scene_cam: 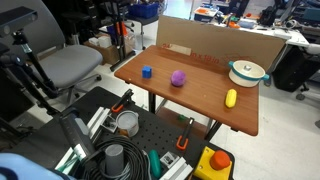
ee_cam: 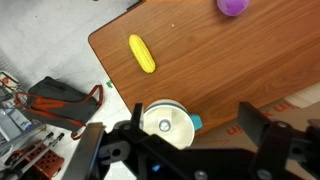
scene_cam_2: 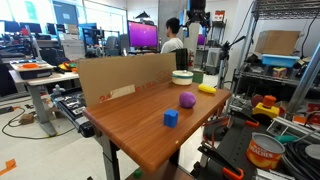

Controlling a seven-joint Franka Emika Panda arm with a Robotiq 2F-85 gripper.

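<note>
My open gripper shows at the bottom of the wrist view, its dark fingers spread wide with nothing held between them. Below it in that view, beyond the fingers, sits a white lidded pot (ee_cam: 168, 122) with teal handles, at the table's far right corner in exterior view 1. A yellow, elongated thing (ee_cam: 142, 53) lies nearer the front right edge. The purple round thing (scene_cam: 178, 78) rests around the middle of the table, and a blue cube (scene_cam: 147, 72) stands to its left. The cube is outside the wrist view.
A cardboard panel (scene_cam: 215, 43) stands along the back of the wooden table (scene_cam: 205, 90). In front is a black perforated bench (scene_cam: 160, 130) with a tin can (scene_cam: 127, 123), cables, tools and a yellow box with a red button (scene_cam: 220, 160). Bare wood lies between the objects.
</note>
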